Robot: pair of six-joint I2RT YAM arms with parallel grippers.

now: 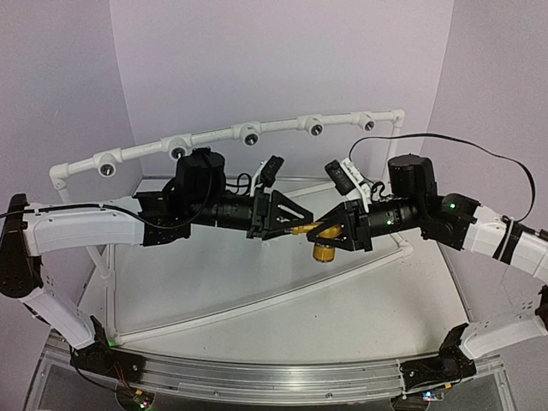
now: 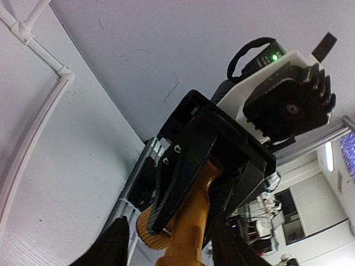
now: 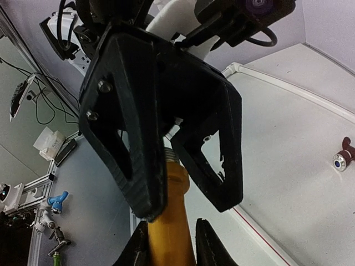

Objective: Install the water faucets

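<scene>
An orange-yellow water faucet (image 1: 323, 253) hangs in the air above the middle of the frame base. My right gripper (image 1: 320, 230) is shut on its body; in the right wrist view the body (image 3: 171, 238) runs between the right fingers. Coming from the other side, my left gripper (image 1: 301, 225) has its fingers on both sides of the faucet's threaded end, and a gap shows beside it, so it stands open. A ribbed orange knob (image 2: 152, 230) sticks out beside the right fingers. On the board lies a brown faucet (image 3: 345, 155), hidden in the top view.
A white pipe rack (image 1: 210, 137) with several threaded sockets (image 1: 250, 134) crosses the back. Its lower pipes (image 1: 257, 303) frame the board. The front of the table is clear. Blue and other faucets (image 3: 57, 202) show off at the side in the right wrist view.
</scene>
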